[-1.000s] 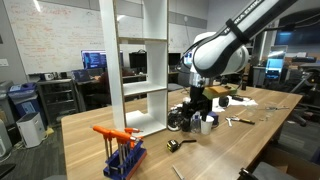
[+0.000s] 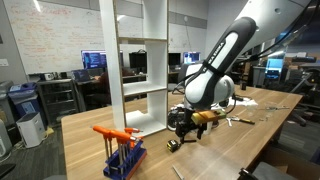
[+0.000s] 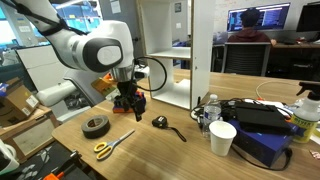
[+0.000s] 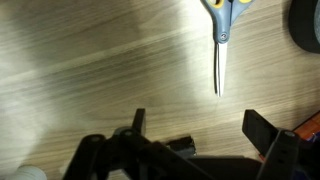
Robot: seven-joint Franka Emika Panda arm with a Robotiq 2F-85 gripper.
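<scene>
My gripper is open above the wooden table, and its fingers are far apart with nothing held. In the wrist view, a black object (image 4: 181, 146) lies below, partly hidden by the gripper's body. Scissors with grey-and-yellow handles (image 4: 225, 22) rest on the table at the top, blade pointing towards the gripper. Exterior view 2 shows the gripper (image 3: 129, 111) above the table behind the scissors (image 3: 112, 146). To its right lies a small dark rounded object (image 3: 160, 121) with a dark handle-like piece beside it.
A black tape roll (image 3: 95, 127) lies left of the scissors. On the right stand a white cup (image 3: 222, 139), a clear bottle (image 3: 211, 112) and a black device (image 3: 252, 117) on a blue box. A blue rack with orange-handled tools (image 2: 122, 158) and white shelves (image 2: 152, 75) stand nearby.
In exterior view 1 the arm has come lower and its wrist has shifted slightly left over the last second. The objects on the table appear unmoved.
</scene>
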